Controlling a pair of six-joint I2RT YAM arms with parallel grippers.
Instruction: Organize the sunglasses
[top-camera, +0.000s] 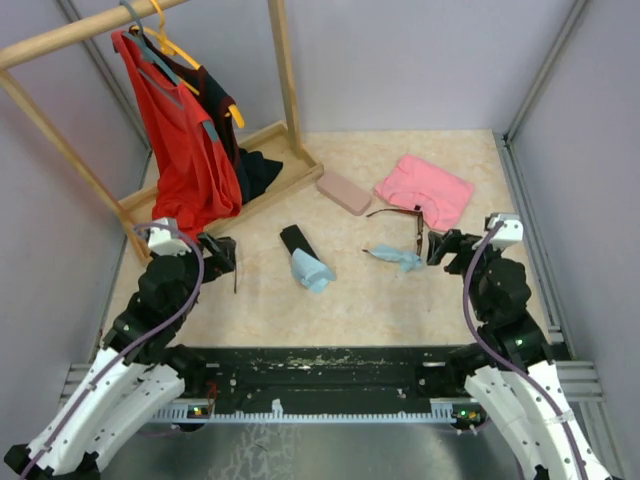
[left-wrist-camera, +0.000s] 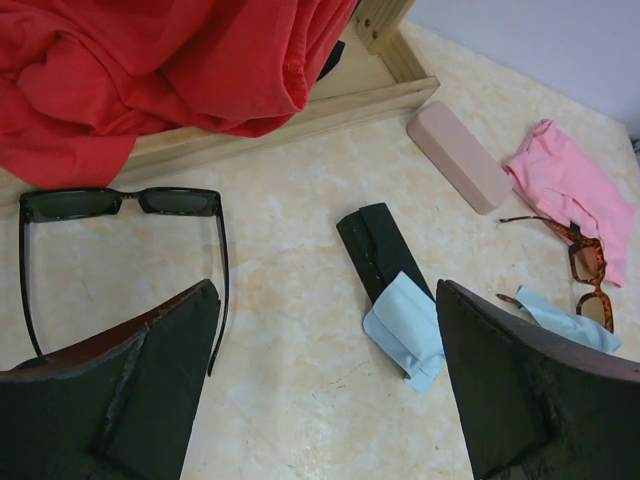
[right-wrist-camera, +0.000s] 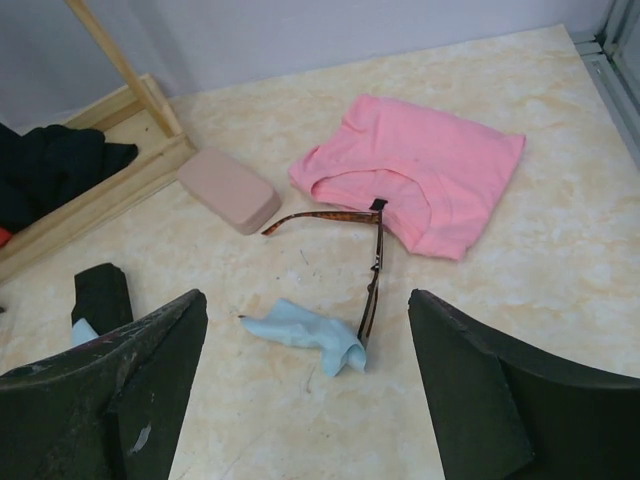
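Black sunglasses (left-wrist-camera: 80, 204) lie unfolded left of a black soft case (left-wrist-camera: 372, 240), which has a blue cloth (left-wrist-camera: 405, 325) on it. Tortoiseshell sunglasses (left-wrist-camera: 587, 264) lie open on the right, a second blue cloth (right-wrist-camera: 310, 330) by their lower end. A pink hard case (right-wrist-camera: 228, 188) lies at the back centre. My left gripper (top-camera: 221, 250) is open above the table at the left, over the black sunglasses. My right gripper (top-camera: 440, 250) is open at the right, near the tortoiseshell pair. Nothing shows between either gripper's fingers.
A wooden rack (top-camera: 46, 120) with hanging red (top-camera: 175, 160) and dark garments and a tray base stands at the back left. A folded pink garment (top-camera: 435, 183) lies at the back right. The front middle of the table (top-camera: 360, 310) is clear.
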